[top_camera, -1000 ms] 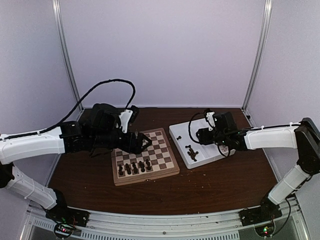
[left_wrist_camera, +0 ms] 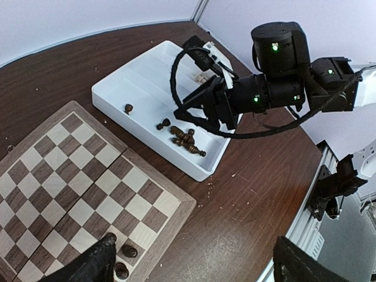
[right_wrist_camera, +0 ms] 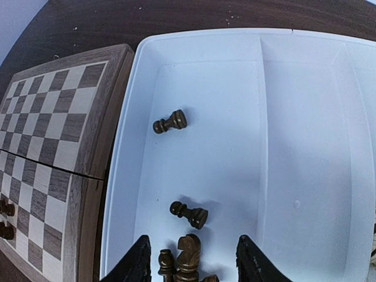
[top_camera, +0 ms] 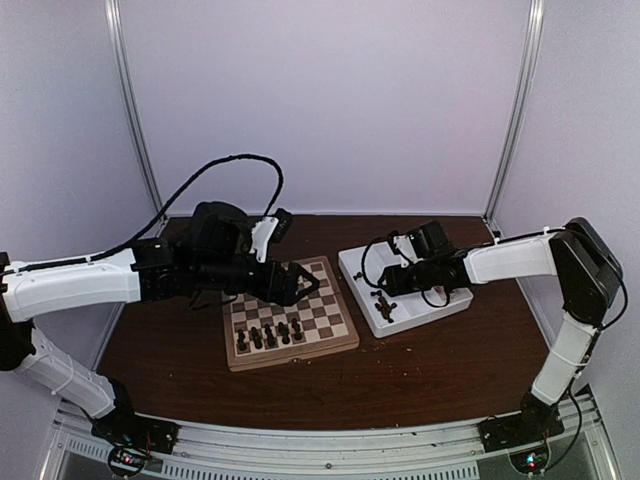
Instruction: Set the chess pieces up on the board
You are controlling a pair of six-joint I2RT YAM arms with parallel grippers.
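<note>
The chessboard (top_camera: 330, 345) lies mid-table, with several dark pieces (top_camera: 269, 335) upright along its near side. Over the board hangs my left gripper (top_camera: 312, 284); its fingers stand wide apart in the left wrist view, nothing between them. To the right is the white tray (left_wrist_camera: 101, 101), holding loose dark pieces. My right gripper is above the tray, its fingers apart. Below them, in the right wrist view, lie a dark knight (right_wrist_camera: 188, 254) and a slimmer dark piece (right_wrist_camera: 167, 264), neither visibly gripped. One pawn (right_wrist_camera: 189, 214) lies just beyond, another pawn (right_wrist_camera: 170, 121) farther off.
A low divider (right_wrist_camera: 262, 147) splits the tray into compartments. Light pieces (left_wrist_camera: 201, 77) show in the tray's far part, partly behind the right arm. The dark tabletop (top_camera: 400, 380) is clear in front of board and tray.
My right gripper has moved left across the tray toward the dark pieces. The left gripper has shifted slightly right over the board. The pieces appear unmoved.
</note>
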